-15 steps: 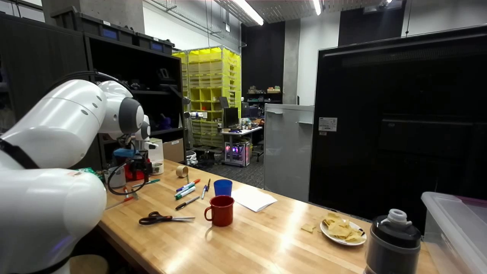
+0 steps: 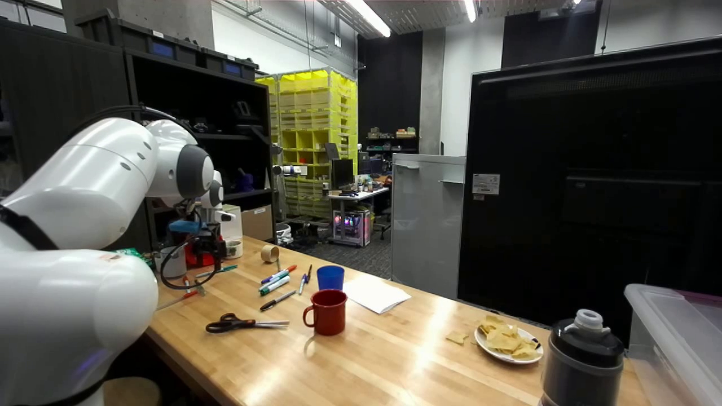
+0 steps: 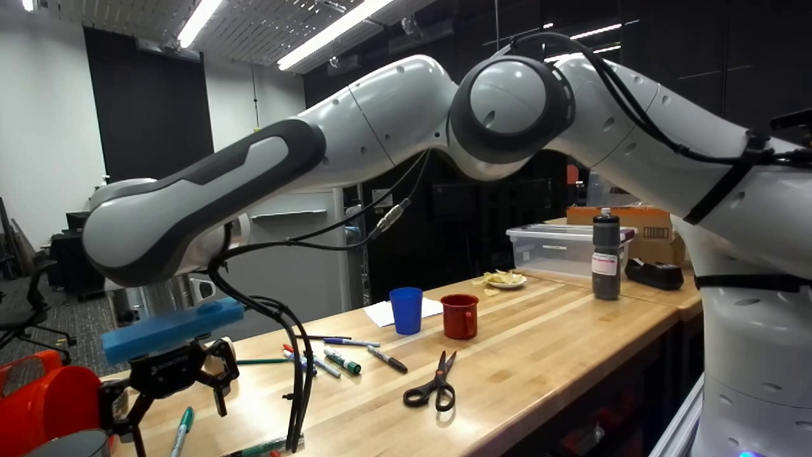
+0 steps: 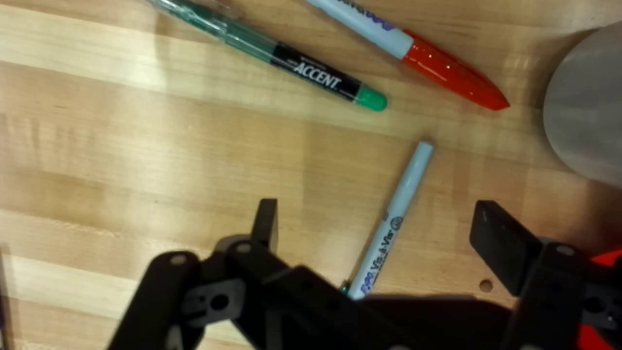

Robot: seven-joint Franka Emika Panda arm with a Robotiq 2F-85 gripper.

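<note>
My gripper stands open over the wooden table, its fingers wide apart. Between and below them, in the wrist view, lies a slim grey Vis-à-Vis marker (image 4: 399,204), its lower end hidden behind the gripper. Farther up in that view are a green Accent highlighter (image 4: 315,73) and a grey marker with a red cap (image 4: 449,70). At the right edge sits a grey round container (image 4: 592,105). In exterior view 2 the gripper (image 3: 179,419) hangs at the lower left, near a teal-capped marker (image 3: 183,433).
A red container (image 3: 65,400) stands close beside the gripper. Black scissors (image 3: 432,390), a red mug (image 3: 460,316), a blue cup (image 3: 406,311) and several pens lie farther along the table. Chips on a plate (image 2: 481,340) and a dark bottle (image 2: 582,369) are at the far end.
</note>
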